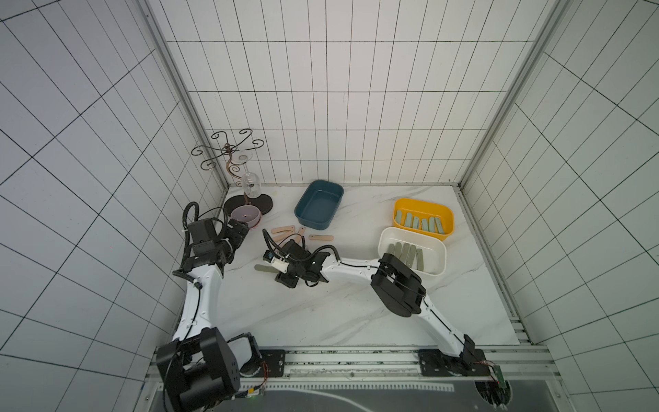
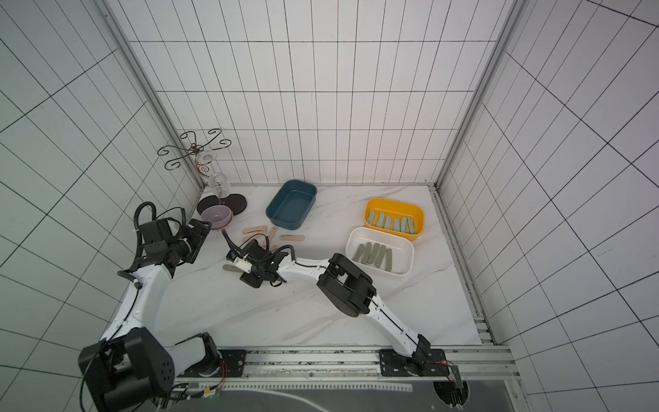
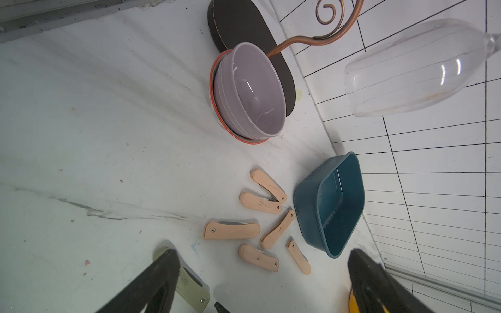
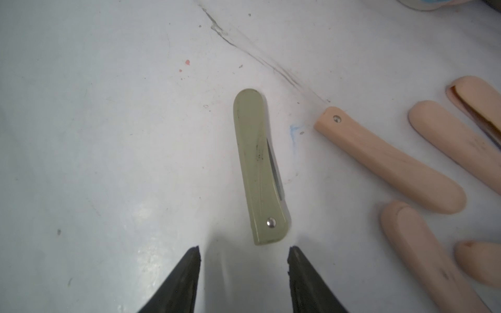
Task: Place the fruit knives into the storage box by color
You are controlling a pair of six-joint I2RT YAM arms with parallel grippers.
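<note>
A single olive-green folding knife (image 4: 255,167) lies flat on the table, just ahead of my right gripper. That gripper is open, its fingers apart and nothing between them. Several pink-beige knives (image 4: 388,159) lie to the right of the green one in the right wrist view. My left gripper stands open and empty at the left, over the table. More green knives (image 1: 405,254) lie in the white box (image 1: 442,264), and pale blue ones (image 1: 424,224) lie in the yellow box (image 1: 450,218). The dark blue box (image 1: 319,203) looks empty.
Stacked bowls (image 3: 253,91) sit by a dark-based metal stand (image 1: 228,149) holding clear glass, at the back left. The blue box is near the back wall. Free table lies in front of the right arm and between the boxes.
</note>
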